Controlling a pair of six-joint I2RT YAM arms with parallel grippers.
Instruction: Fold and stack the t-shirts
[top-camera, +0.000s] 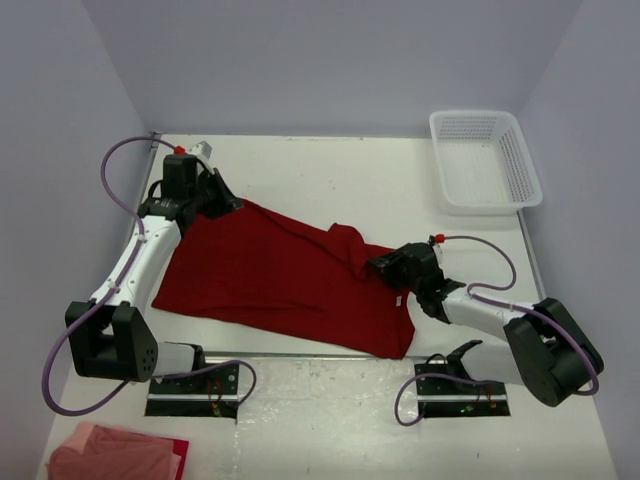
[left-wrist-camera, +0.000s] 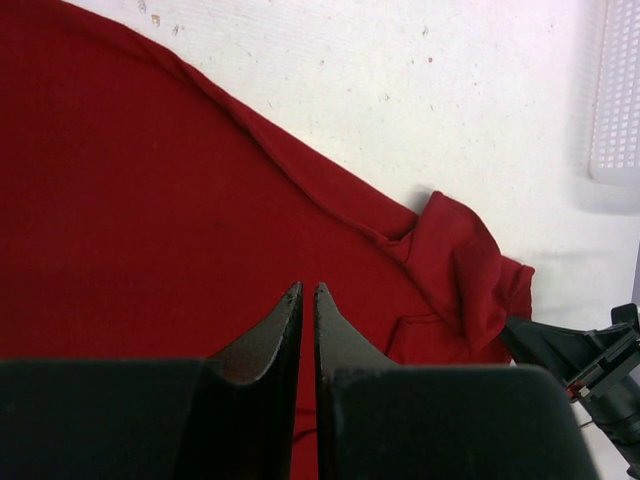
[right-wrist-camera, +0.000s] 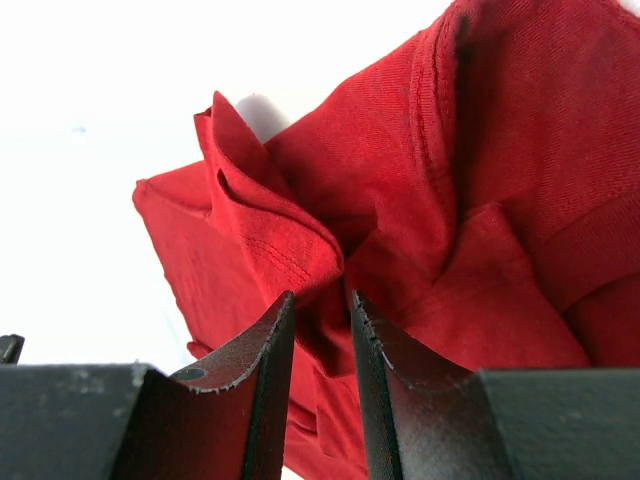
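A dark red T-shirt (top-camera: 255, 260) lies spread across the table, its far edge slanting down to the right. At its right end the cloth is bunched in a raised fold (right-wrist-camera: 275, 235). My right gripper (top-camera: 372, 265) is over this bunched part; its fingers (right-wrist-camera: 268, 350) are slightly apart, and no cloth clearly shows gripped between them. At the shirt's far left edge, above the cloth, my left gripper (top-camera: 239, 204) has a narrow gap between its fingertips, with nothing seen in it. A pinkish-red folded cloth pile (top-camera: 115, 455) sits at the near left.
An empty white basket (top-camera: 447, 195) stands at the back right. Bare white table (top-camera: 330, 170) stretches behind the shirt and to its right. Grey walls close off the back and sides.
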